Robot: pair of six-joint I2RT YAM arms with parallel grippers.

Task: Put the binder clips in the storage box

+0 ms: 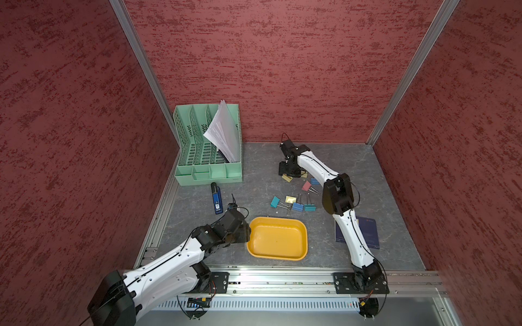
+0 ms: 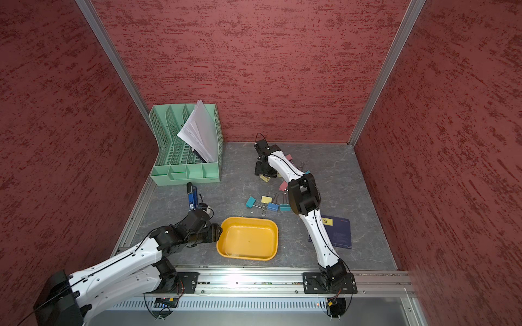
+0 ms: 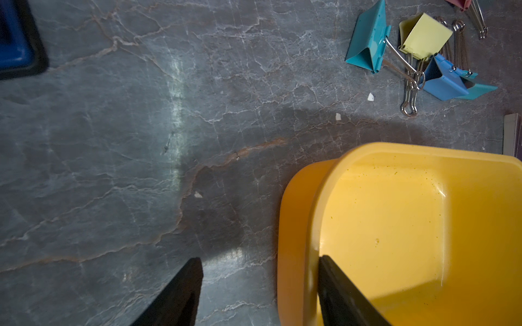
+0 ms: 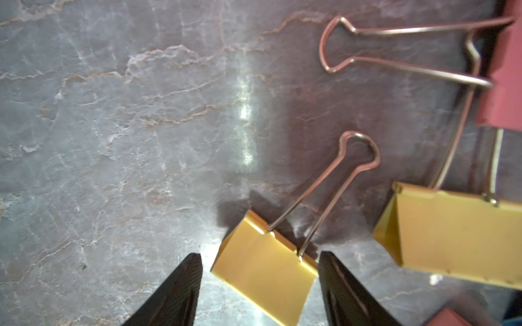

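Note:
A shallow yellow box stands empty at the table's front. My left gripper is open at its left wall, one finger outside and the other just inside, near the rim. At the back, my right gripper hovers open over a yellow binder clip, whose body appears between the fingertips; it does not look gripped. A second yellow clip and a pink clip lie to its right. Nearer the box are a teal clip, a yellow clip, a blue clip and another teal clip.
A green rack holding papers stands at the back left. In front of it lies a blue-and-black stapler-like object. A dark blue book is at the right, partly under the right arm. Bare table lies between rack and clips.

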